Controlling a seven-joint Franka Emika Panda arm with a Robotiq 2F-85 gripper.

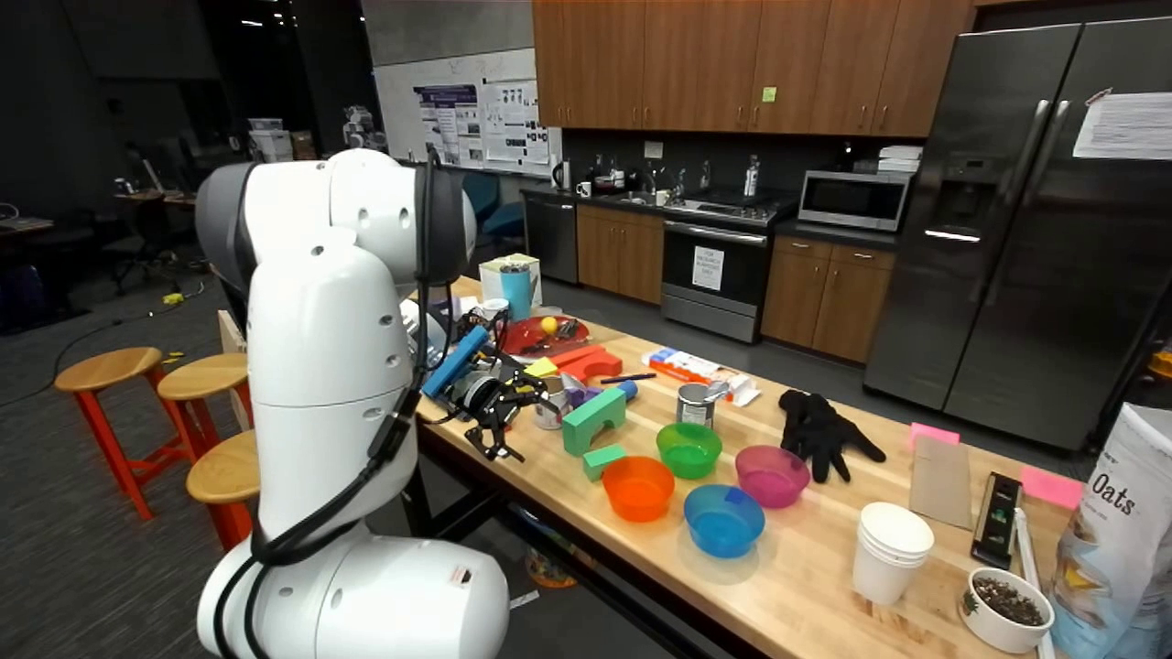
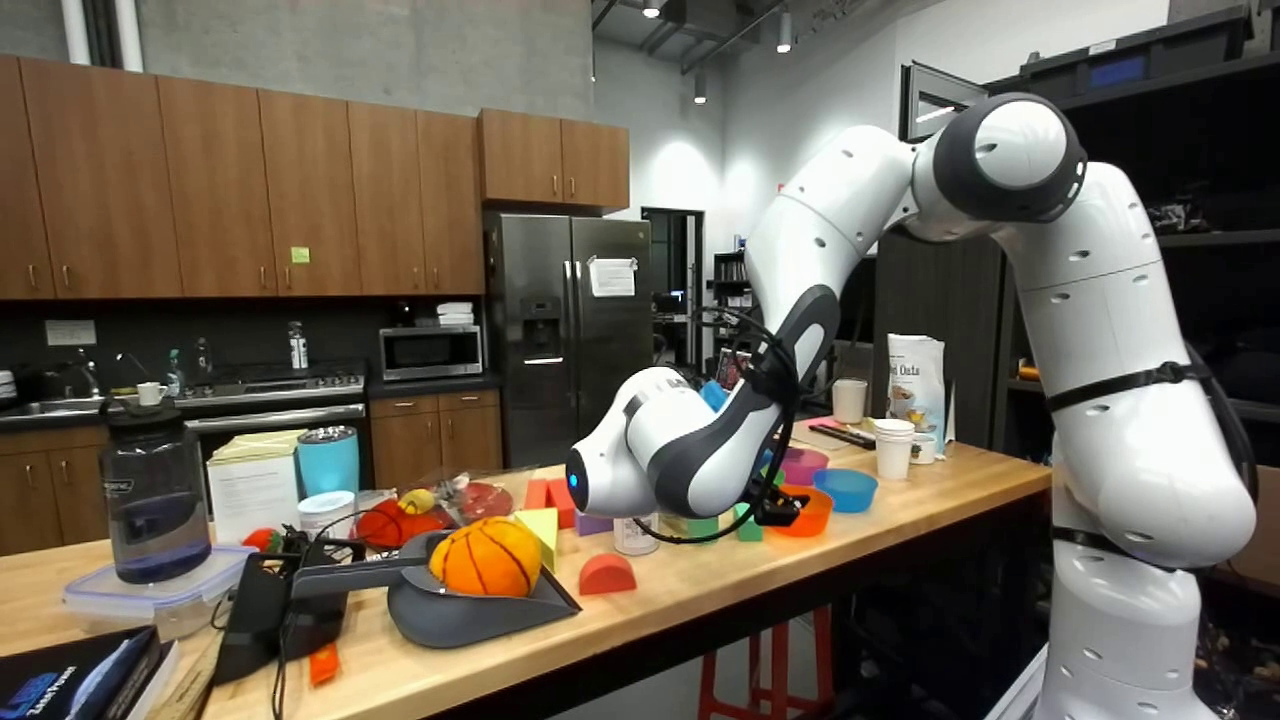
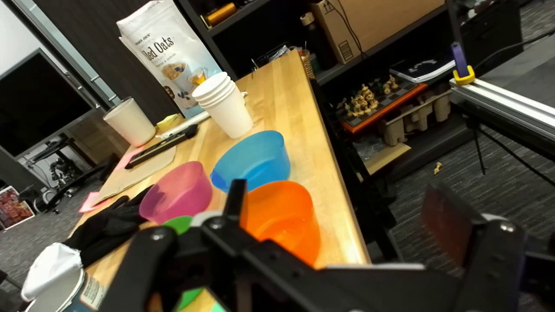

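Note:
My gripper is open above the near table edge, left of the green arch block. In the wrist view its two fingers stand wide apart, with nothing held between them. An orange bowl shows just past the left finger. Behind it are a blue bowl and a pink bowl; a green bowl is partly hidden by the gripper in the wrist view. All the bowls rest on the table, and those I can see into look empty.
A small green block lies beside the orange bowl. Near the gripper is a can; another can stands farther back. Stacked white cups, a black glove and an oats bag lie rightward. An orange basketball sits in a dustpan.

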